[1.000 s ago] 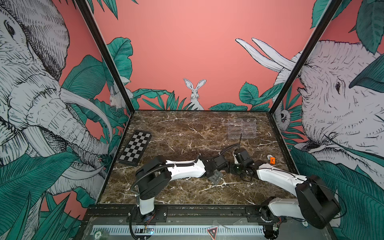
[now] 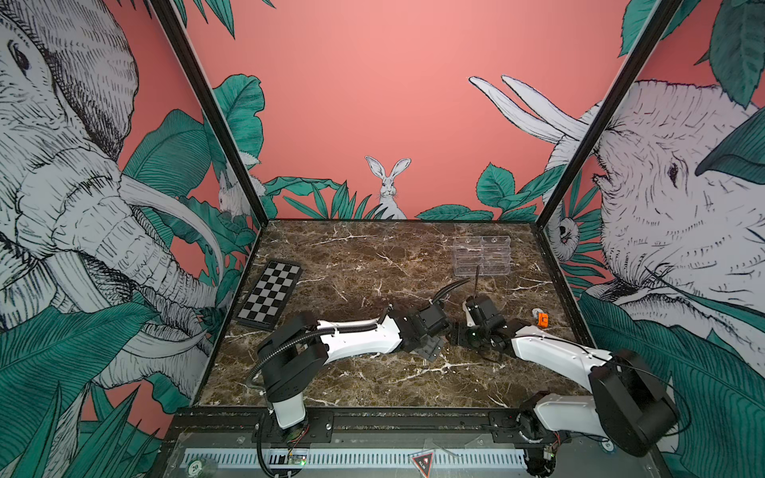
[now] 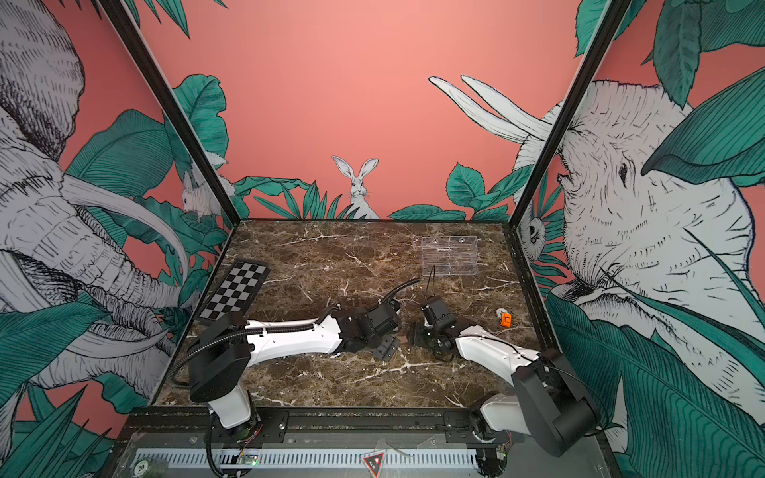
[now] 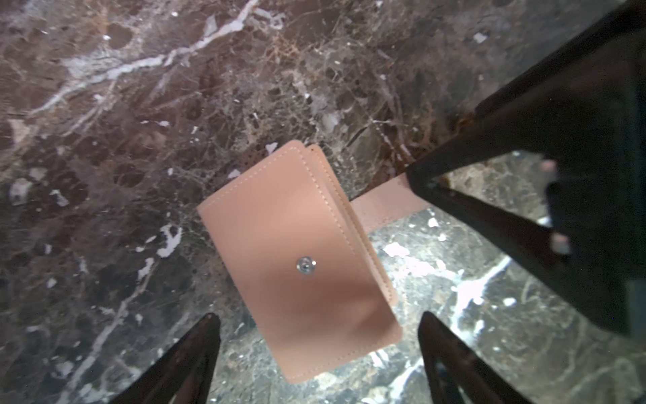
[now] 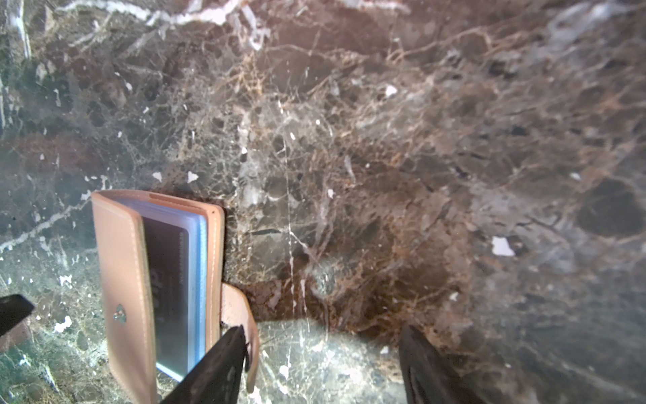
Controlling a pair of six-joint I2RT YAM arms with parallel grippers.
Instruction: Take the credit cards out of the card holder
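Observation:
The card holder (image 4: 302, 269) is tan leather with a metal snap, lying on the table between my two grippers, its cover partly raised. Its strap (image 5: 237, 309) hangs unfastened on the side toward my right gripper. Inside it, the right wrist view shows cards (image 5: 171, 289), a dark one in front with blue and clear edges behind. My left gripper is part open above the holder, a finger on either side and gaps showing. My right gripper is open beside the holder; its left finger overlaps the strap in view, and whether they touch I cannot tell.
A clear divided tray (image 2: 482, 255) stands at the back right. An orange object (image 2: 542, 319) lies near the right edge, and a checkered board (image 2: 271, 293) at the left. Both arms are close together at mid-table; the back middle is free.
Over the last second my left arm has shifted slightly left and its gripper has turned a little. The right arm looks still.

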